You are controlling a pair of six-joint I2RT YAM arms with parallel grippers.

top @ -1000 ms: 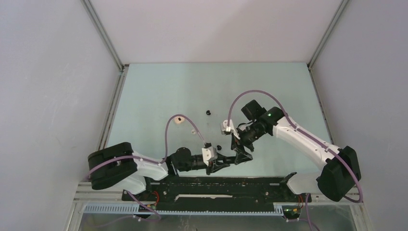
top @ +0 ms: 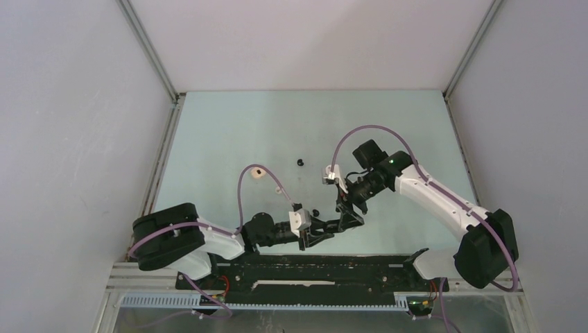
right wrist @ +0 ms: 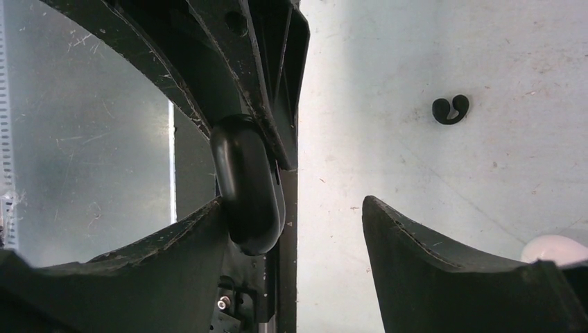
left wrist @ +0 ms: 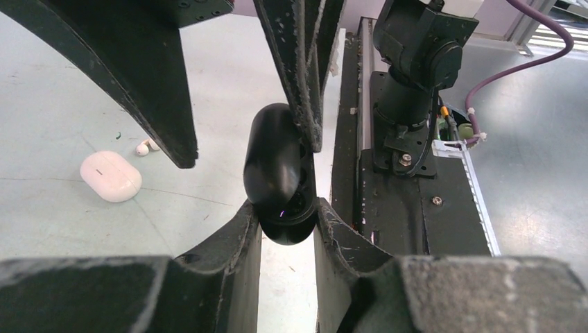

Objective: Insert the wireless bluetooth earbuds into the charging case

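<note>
My left gripper is shut on a black charging case (left wrist: 274,159), held above the table's near edge in the left wrist view. My right gripper stands open around the case, one finger against its upper part. In the right wrist view the case (right wrist: 246,184) shows its rounded side, with the left gripper's fingers above it. Black earbuds (right wrist: 451,111) lie on the table. The top view shows more small black pieces (top: 300,162) there.
A white case (left wrist: 111,175) and white earbuds (left wrist: 145,146) lie on the table (top: 229,125). The back half of the table is largely clear.
The right arm has shifted slightly toward the back of the table. The left arm is nearly unchanged.
</note>
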